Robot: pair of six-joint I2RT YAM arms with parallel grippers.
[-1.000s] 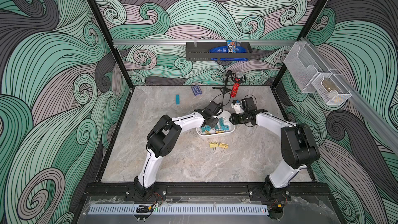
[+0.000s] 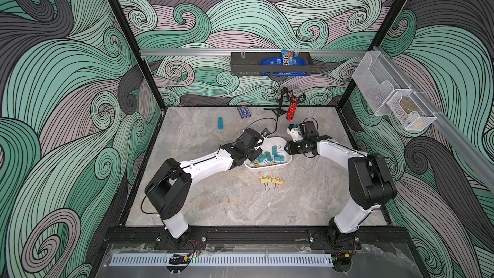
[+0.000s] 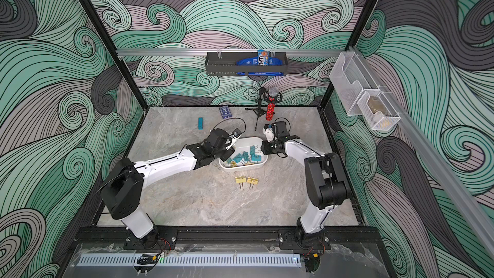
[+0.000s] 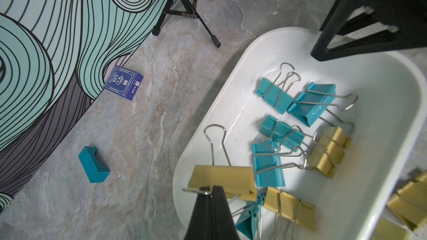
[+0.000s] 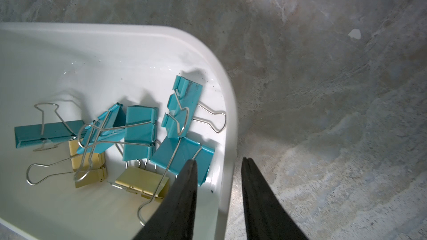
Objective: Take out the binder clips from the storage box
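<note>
The white storage box (image 5: 229,120) holds several teal binder clips (image 4: 268,164) and gold binder clips (image 4: 329,151). In the left wrist view, my left gripper is shut at the box's left end, its tips at a gold clip (image 4: 221,177); a wire handle crosses the tips, and whether they grip it is unclear. My right gripper straddles the box's right rim, one finger inside and one outside. More gold clips (image 2: 271,180) lie on the table in front of the box.
A teal block (image 2: 220,123) and a blue card box (image 2: 244,111) lie at the back left. A tripod (image 2: 278,110) and a red cylinder (image 2: 291,110) stand behind the storage box. The front of the table is mostly clear.
My left arm has moved leftward, drawing its gripper toward the box's left end. The right arm is unchanged.
</note>
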